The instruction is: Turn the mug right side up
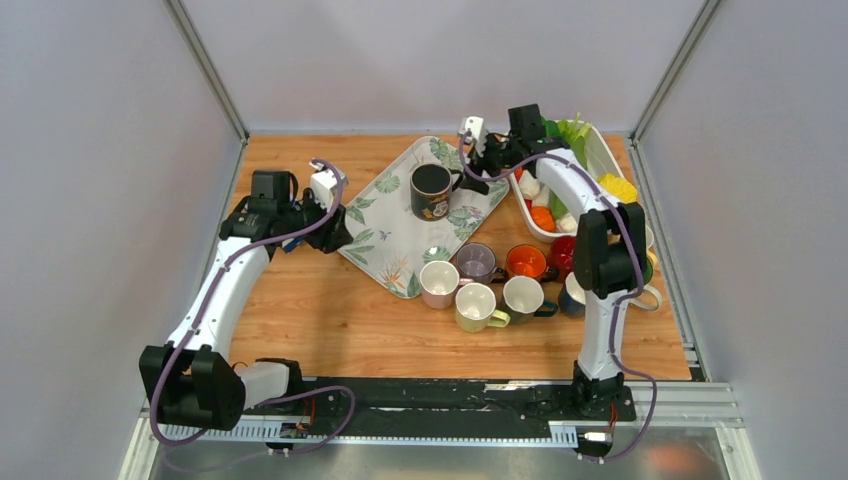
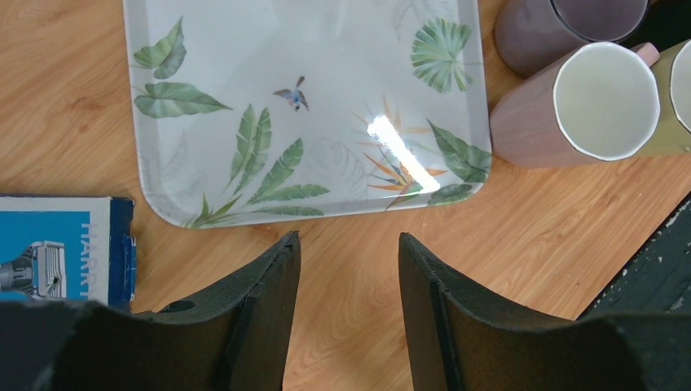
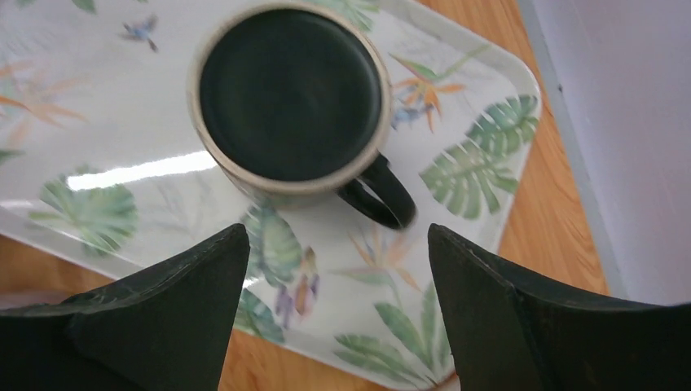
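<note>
A dark mug with a floral print stands on the leaf-patterned tray. In the right wrist view, the mug has a tan rim around a dark round face turned up, apparently its open mouth, and a black handle toward the gripper. My right gripper is open, just off the handle side, with nothing between its fingers. At the tray's left corner my left gripper stands open and empty over the wood.
Several mugs, among them a pink mug and an orange mug, crowd the table right of the tray's front corner. A white bin of vegetables sits at the back right. A blue box lies by the left gripper. The tray's left half is clear.
</note>
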